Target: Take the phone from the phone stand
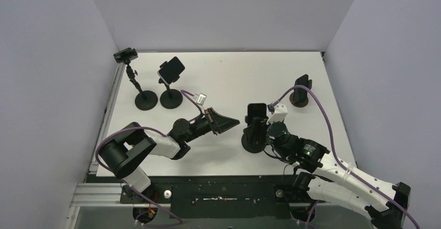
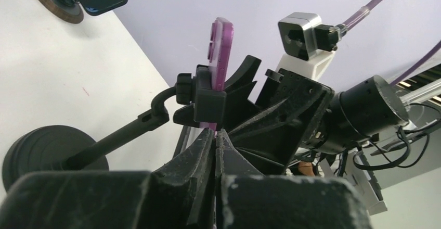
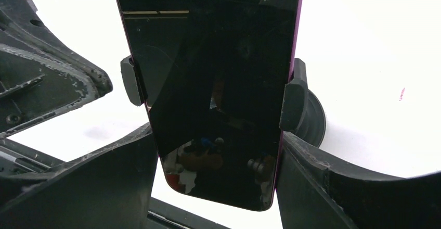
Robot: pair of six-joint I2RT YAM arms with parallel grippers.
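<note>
The purple-edged phone is upright in the stand clamp, one clamp arm on each long side. My right gripper is shut on its lower part, a finger against either edge. Under them, the stand's round black base rests on the table. My left gripper has its fingertips together with nothing between them; the clamp is outside them. From above, my left gripper points at the stand from the left, a small gap away.
Two other stands, one holding a phone and one with a dark head, are at the back left. Another stand with a phone is at the right. The back middle of the white table is bare.
</note>
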